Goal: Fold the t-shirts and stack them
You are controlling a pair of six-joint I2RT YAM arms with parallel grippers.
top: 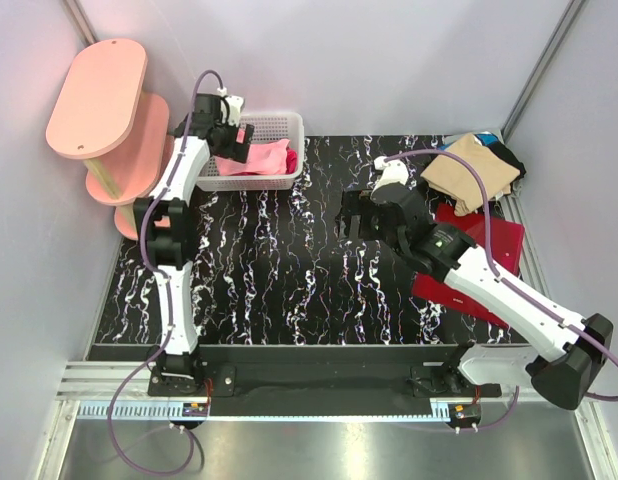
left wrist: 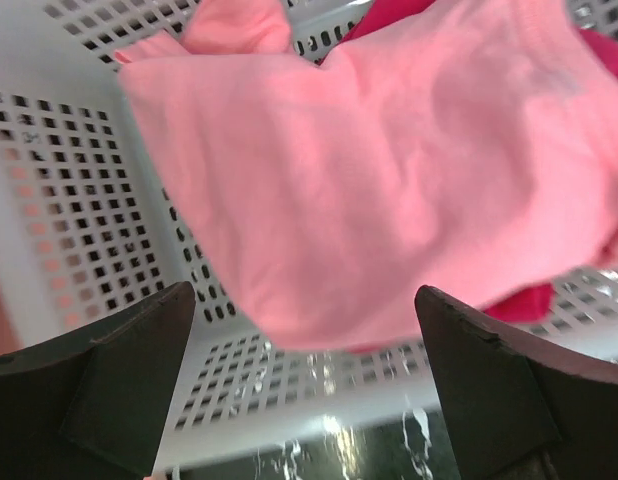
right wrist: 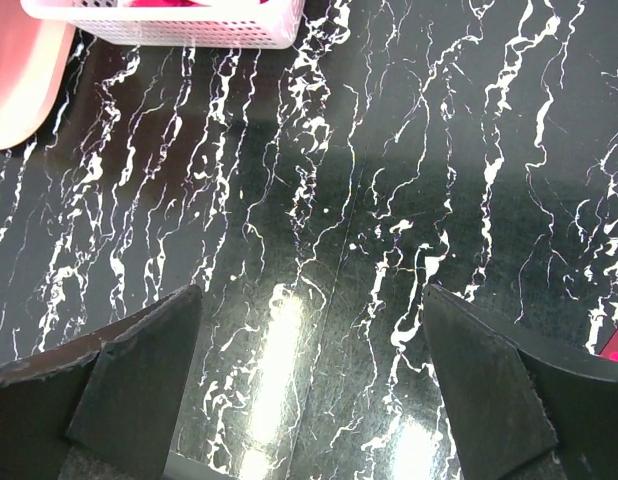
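Note:
In the white basket (top: 297,150) at the back left lie a pink shirt (top: 269,158) and, partly under it, a dark red one (top: 291,160). My left gripper (top: 245,142) hangs over the basket, open. In the left wrist view the pink shirt (left wrist: 359,190) lies rumpled just beyond the fingers (left wrist: 119,375), with nothing held between them. My right gripper (top: 351,214) stands open and empty above the middle of the table, where bare black surface shows between its fingers. On the right, a beige folded shirt (top: 469,172) tops a stack.
A tiered pink shelf (top: 97,95) stands left of the basket. Two flat red items (top: 499,245) lie at the right, partly behind the right arm. The middle of the black marbled table (top: 279,265) is clear.

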